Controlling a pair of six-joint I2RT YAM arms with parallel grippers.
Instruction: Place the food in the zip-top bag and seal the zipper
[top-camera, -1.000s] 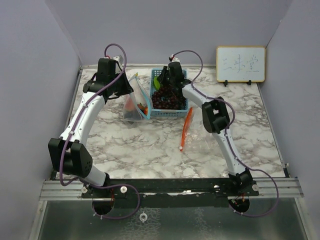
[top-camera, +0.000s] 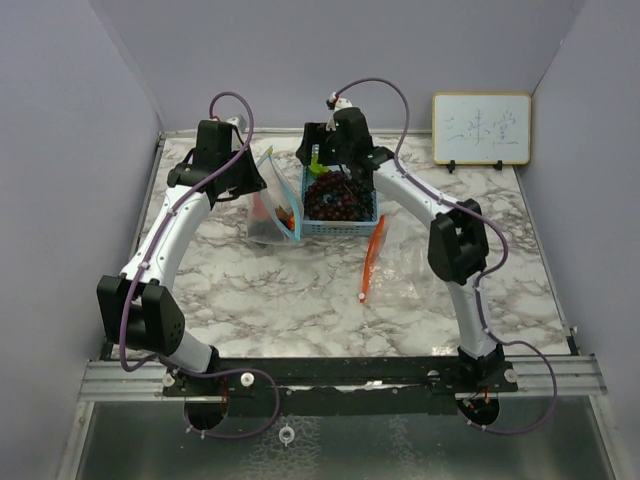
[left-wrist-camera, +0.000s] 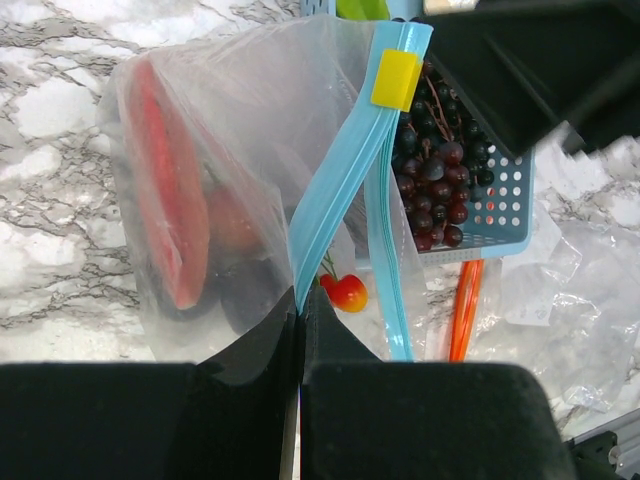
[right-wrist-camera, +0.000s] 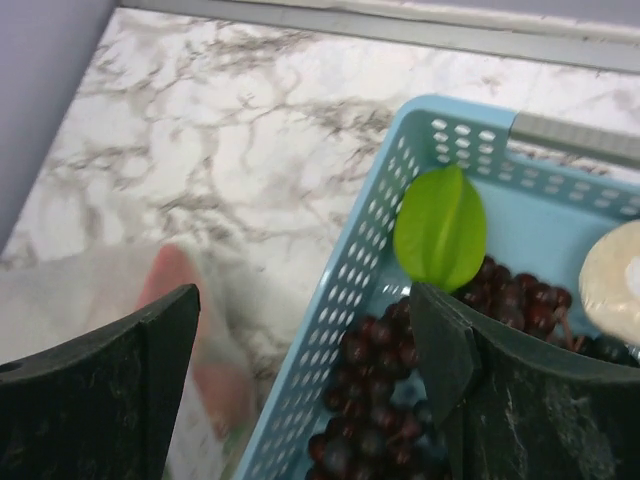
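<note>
The zip bag (left-wrist-camera: 222, 180) with cyan zipper and yellow slider (left-wrist-camera: 397, 78) hangs upright from my left gripper, which is shut on the bag's edge. Red and dark food and small red fruits show inside it. Beside it, the blue basket (right-wrist-camera: 342, 270) holds dark grapes (right-wrist-camera: 380, 390), a green starfruit-like piece (right-wrist-camera: 438, 225) and a pale round item (right-wrist-camera: 612, 280). My right gripper hangs over the basket's left part, fingers apart, with nothing seen between them.
A second empty bag (top-camera: 410, 270) with an orange zipper lies on the table's right of centre. A whiteboard (top-camera: 481, 125) stands at the back right. The front left table is clear.
The left arm and bag are about where they were.
</note>
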